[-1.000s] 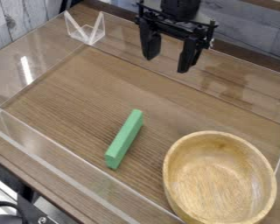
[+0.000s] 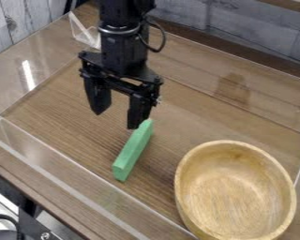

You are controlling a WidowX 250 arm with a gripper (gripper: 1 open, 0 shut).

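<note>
My black gripper (image 2: 121,105) hangs over the wooden table in the upper middle left, open, its two dark fingers spread apart with nothing visible between them. A light green stick-like bar (image 2: 132,152) lies on the table just below and right of the gripper, running diagonally from near the right finger down toward the front.
A large beige bowl (image 2: 234,192) fills the lower right. The table (image 2: 228,84) is bare across the upper right and along the left. A white object (image 2: 85,33) sits at the back left, partly visible. Dark cables lie past the table's lower-left edge.
The arm has come forward and to the left, from the back right down toward the green bar. The bar and bowl have not moved.
</note>
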